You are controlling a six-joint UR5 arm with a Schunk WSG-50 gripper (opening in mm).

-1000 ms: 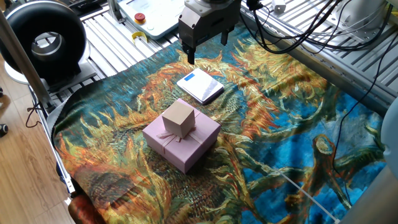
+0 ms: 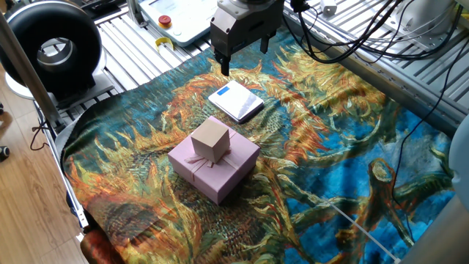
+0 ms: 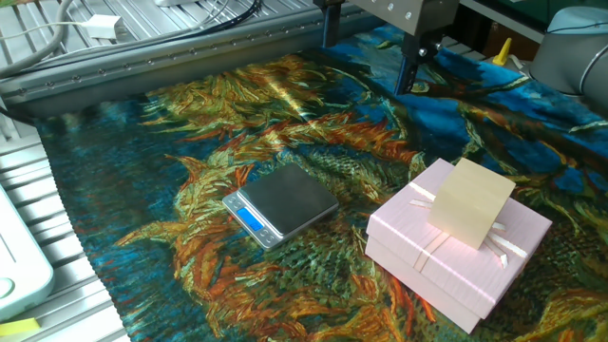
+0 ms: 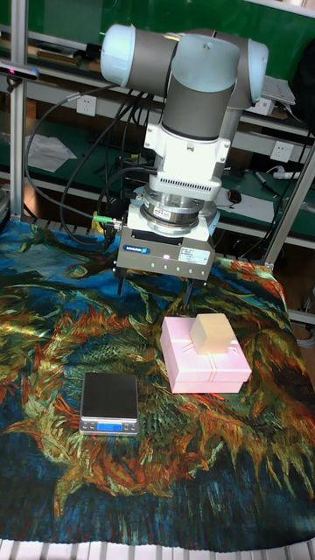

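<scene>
A plain tan cube [image 2: 210, 140] rests on the lid of a pink gift box [image 2: 227, 172] tied with a pale ribbon. In exterior view 2 the cube [image 3: 472, 201] sits across the ribbon, and the box [image 3: 432, 275] stands on the cloth. A flat digital scale [image 3: 290, 201] with a blue display lies beside the box, its plate bare. My gripper [image 4: 153, 288] hangs above the cloth, behind the scale and box in exterior view 3. Its two fingers [image 4: 187, 293] are wide apart with nothing between them.
A patterned cloth [image 2: 308, 213] covers the table, with wide bare areas around the box and scale. A control panel with a red button [image 2: 165, 20] lies at the back edge. A black ring-shaped object [image 2: 51, 50] stands at the left, and cables [image 2: 322, 55] hang near the arm.
</scene>
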